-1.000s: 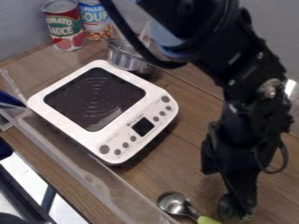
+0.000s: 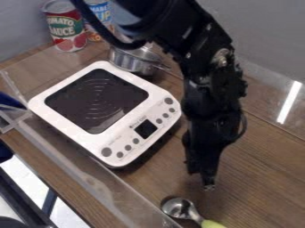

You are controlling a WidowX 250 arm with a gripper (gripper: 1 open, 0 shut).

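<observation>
My black gripper [image 2: 208,183] hangs over the wooden counter [image 2: 256,178], right of the white induction cooktop [image 2: 103,114] and above a metal spoon [image 2: 179,207] with a green handle [image 2: 211,224]. I cannot make out whether its fingertips are open or shut, or whether anything is between them.
A steel pot [image 2: 134,59] sits behind the cooktop, partly behind my arm. A tomato sauce can [image 2: 64,32] and a second can [image 2: 96,16] stand at the back left. A clear rail [image 2: 84,183] runs along the left edge. The counter at right is clear.
My arm and gripper have moved back and up the view, away from the spoon toward the cooktop's right side. The spoon and cooktop show no visible movement.
</observation>
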